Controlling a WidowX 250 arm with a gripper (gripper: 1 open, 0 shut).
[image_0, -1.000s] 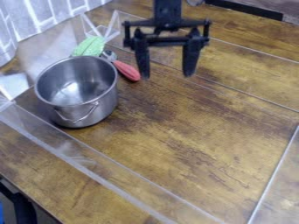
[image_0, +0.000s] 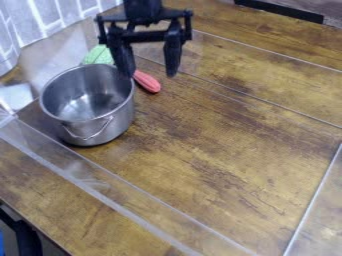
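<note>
The black gripper (image_0: 146, 60) hangs at the top centre, slightly blurred, its two fingers well apart with no object visibly held. Below and left of it a steel pot (image_0: 86, 125) stands on the wooden table (image_0: 227, 170). A red elongated object (image_0: 150, 83) lies just right of the pot, under the gripper. Behind the pot is a pale green object (image_0: 98, 54), partly hidden by the pot and gripper.
A white item (image_0: 16, 96) sits at the left edge beside the pot. The right and front of the table are clear. Clear panels or strips run along the left and right sides.
The gripper has moved left, toward the pot and green object, from over the middle of the table. The pot and red object look unmoved.
</note>
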